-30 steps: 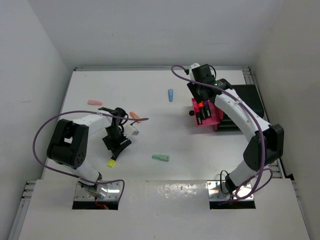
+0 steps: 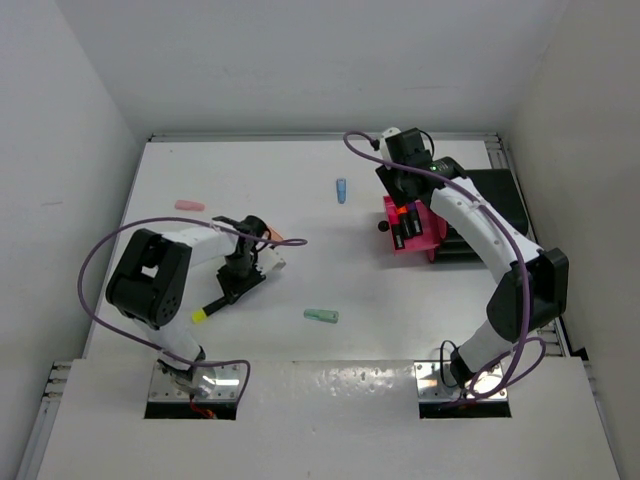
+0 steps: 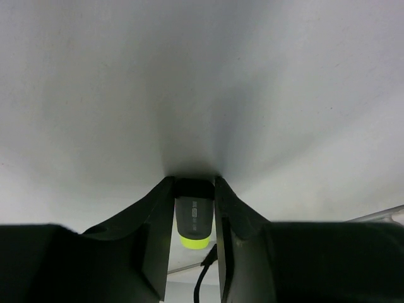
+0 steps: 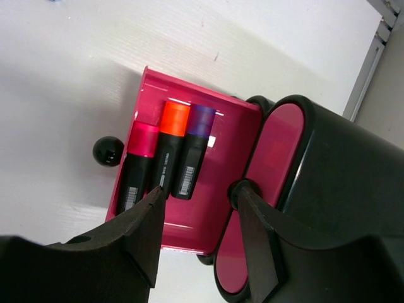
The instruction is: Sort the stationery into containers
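Observation:
A black highlighter [image 3: 194, 218] with a yellow end is between the fingers of my left gripper, which is shut on it close to the white table. From above, its yellow end [image 2: 199, 316] pokes out at the front left beside the left arm. Over the open pink drawer [image 4: 202, 221] hovers my right gripper, open and empty. Inside that drawer, a pink-capped marker [image 4: 136, 167], an orange-capped marker [image 4: 169, 151] and a purple-capped marker [image 4: 192, 151] lie side by side. The drawer belongs to a black cabinet [image 4: 344, 183] at the right.
Loose on the table are a pink item [image 2: 189, 205], a blue item [image 2: 341, 190], a green item [image 2: 321, 315] and an orange item [image 2: 276, 235], partly hidden by the left arm. A round black knob [image 4: 108, 151] sticks out from the drawer front. Mid-table is mostly clear.
My left gripper has closed on the highlighter, which has turned in line with the fingers; its yellow end has swung left.

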